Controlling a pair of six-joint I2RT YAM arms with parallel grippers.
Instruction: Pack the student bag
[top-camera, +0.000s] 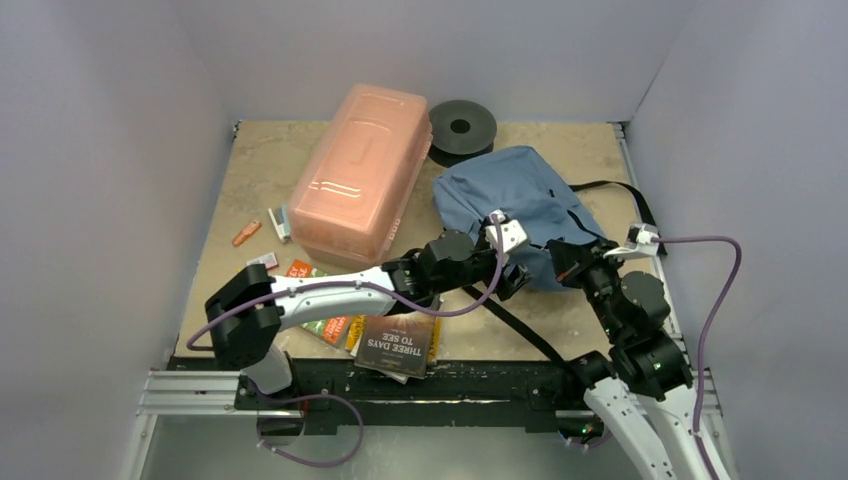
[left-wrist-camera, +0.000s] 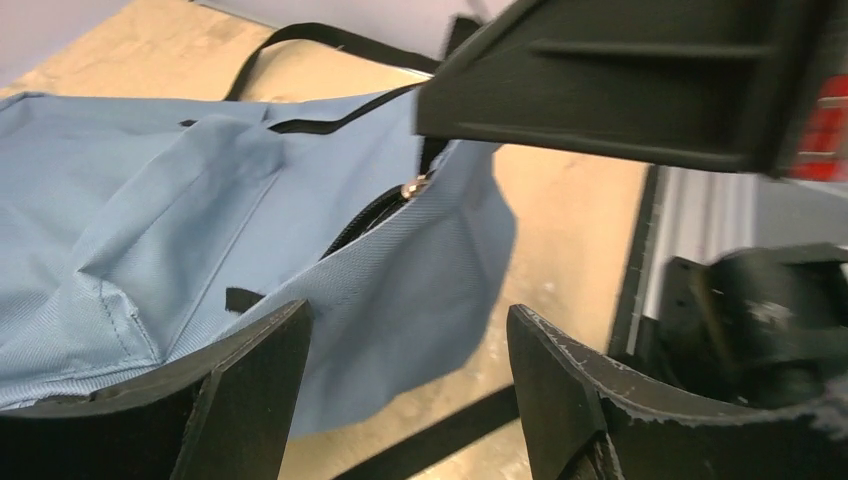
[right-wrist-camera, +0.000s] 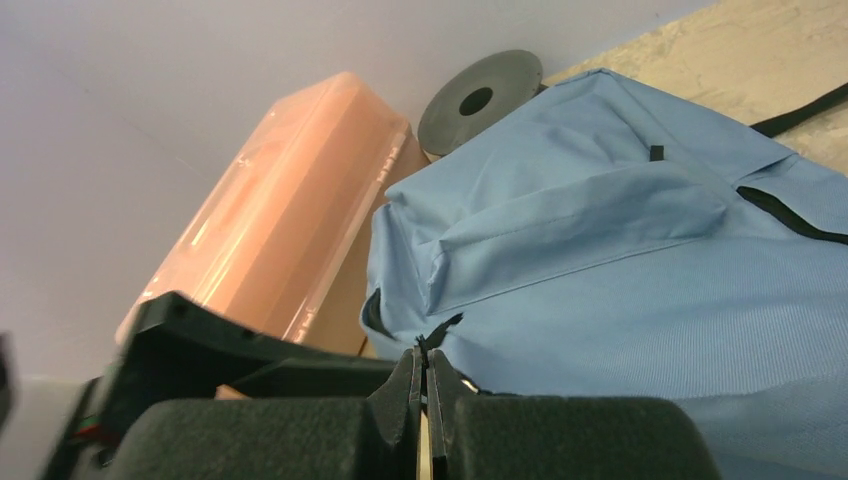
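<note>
A blue fabric bag (top-camera: 515, 190) with black straps and zipper lies at the centre right; its zipper pull (left-wrist-camera: 416, 187) shows in the left wrist view. My left gripper (top-camera: 510, 272) is low over the bag's front edge, open, the fabric beyond its fingertips (left-wrist-camera: 265, 370). My right gripper (top-camera: 558, 250) is at the bag's right front, shut, with the zipper edge at its tips (right-wrist-camera: 420, 365); whether it pinches any of it is hard to tell. A stack of books (top-camera: 395, 343) lies at the front left, partly hidden by the left arm.
A pink lidded box (top-camera: 355, 170) stands at the back left, beside a grey spool (top-camera: 460, 115). Small items, including an orange object (top-camera: 246, 231), lie at the left. A black strap (top-camera: 515, 325) runs across the bare front right of the table.
</note>
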